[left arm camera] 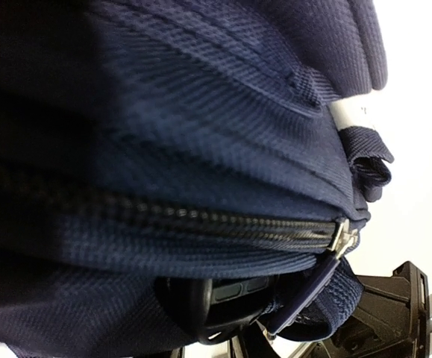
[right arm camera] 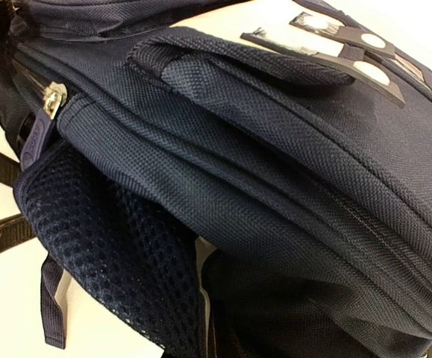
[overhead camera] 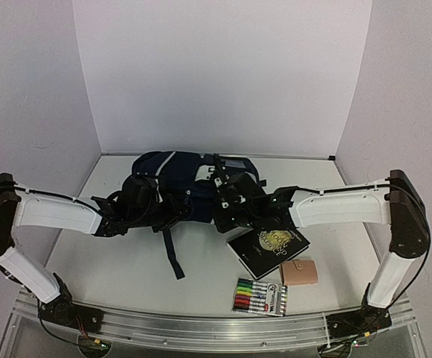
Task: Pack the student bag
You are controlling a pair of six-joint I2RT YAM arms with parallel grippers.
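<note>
A dark navy backpack [overhead camera: 167, 165] lies at the back of the table, partly covered by both arms. My left gripper [overhead camera: 177, 213] is at its front left side, my right gripper [overhead camera: 223, 222] at its front, right of centre. The left wrist view shows a long black zipper [left arm camera: 178, 212] with a metal slider and a purple pull tab [left arm camera: 305, 294]; a black buckle [left arm camera: 219, 298] is below. In the right wrist view the pull tab [right arm camera: 35, 142] hangs at the left, above a mesh strap [right arm camera: 104, 216]. The fingers of both grippers are too hidden to read.
In front of the right arm lie a black book [overhead camera: 264, 257], a pinkish wallet [overhead camera: 299, 273] touching its lower corner, and a pack of coloured markers [overhead camera: 260, 297]. A loose strap [overhead camera: 172, 257] trails forward from the bag. The front left of the table is clear.
</note>
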